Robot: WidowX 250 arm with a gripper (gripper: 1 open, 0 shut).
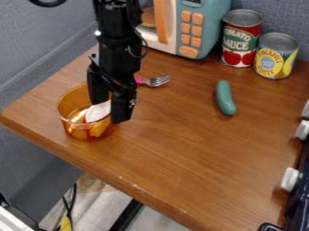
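My black gripper (111,97) hangs point-down over an orange translucent bowl (75,123) at the left of the table, its fingers low at the bowl's right side. A white oval object (96,113) lies in the bowl, partly behind the gripper. Whether the fingers hold anything is hard to tell. A fork with a pink handle (156,80) lies behind the gripper, partly hidden.
A green cucumber-like object (225,97) lies centre right. A tomato sauce can (240,41), a yellow can (276,57) and a toy microwave (191,27) stand at the back. A black appliance (294,203) lines the right edge. The front middle is clear.
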